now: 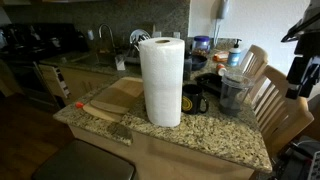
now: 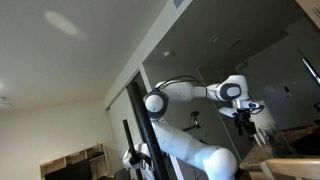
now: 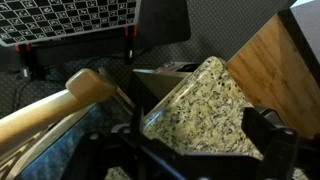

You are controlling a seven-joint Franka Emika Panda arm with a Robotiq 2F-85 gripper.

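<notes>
At the right edge of exterior view 1 my gripper [image 1: 299, 78] hangs beyond the end of a granite counter [image 1: 225, 140], apart from everything on it. In the wrist view the gripper is open, its dark fingers spread over a corner of the speckled counter, with nothing between them. On the counter stand a tall white paper towel roll [image 1: 162, 85], a black mug [image 1: 191, 101] and a clear container [image 1: 235, 93]. A wooden board [image 1: 118, 94] lies left of the roll. Exterior view 2 shows the white arm [image 2: 195, 92] from afar, its gripper small.
Wooden chairs [image 1: 270, 105] stand close along the counter's right side; a chair's wooden part [image 3: 50, 112] shows at left in the wrist view. A soap bottle [image 1: 234, 54] and other items crowd the counter's back. The front right counter corner is bare.
</notes>
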